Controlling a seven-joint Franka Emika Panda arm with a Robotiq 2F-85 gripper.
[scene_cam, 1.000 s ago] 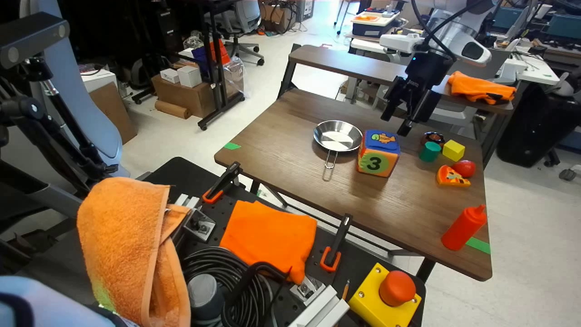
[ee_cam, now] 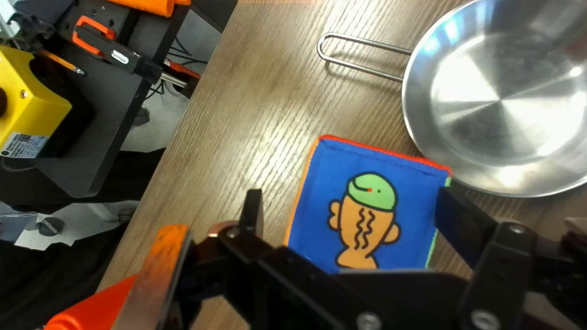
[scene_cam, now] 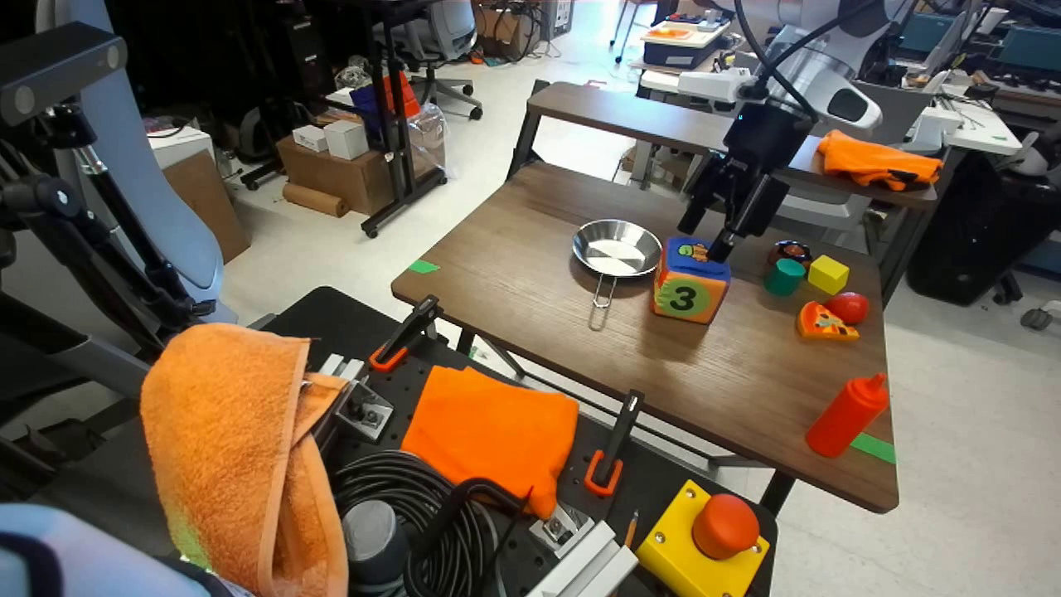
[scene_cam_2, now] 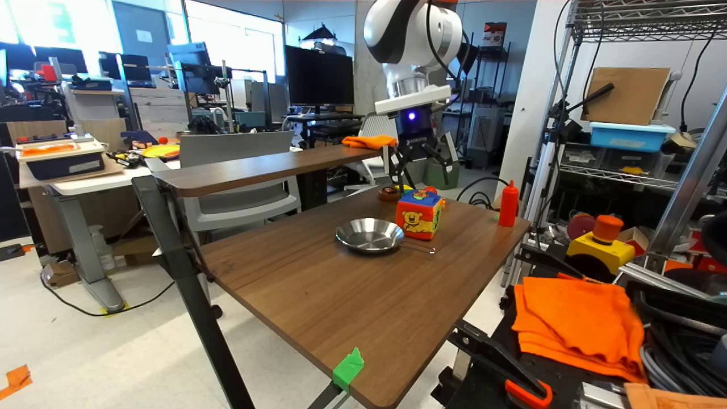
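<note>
A soft cube with a number 3 on one side rests on the table, its blue top showing a fish in the wrist view. My gripper is open, its fingers apart on either side of the blue top as the wrist camera sees it. Nothing is held. In exterior view 1 the gripper hangs just behind and above the cube, one fingertip overlapping its top; contact cannot be told. A shiny steel pan lies beside the cube, handle toward the table's front edge.
Right of the cube lie a green cylinder, a yellow block, a red ball and a toy pizza slice. A red bottle stands near the right front corner. The table's left part is clear.
My gripper has moved left and slightly lower in exterior view 1, closer over the cube, and remains open. The cube and pan have stayed in place.
</note>
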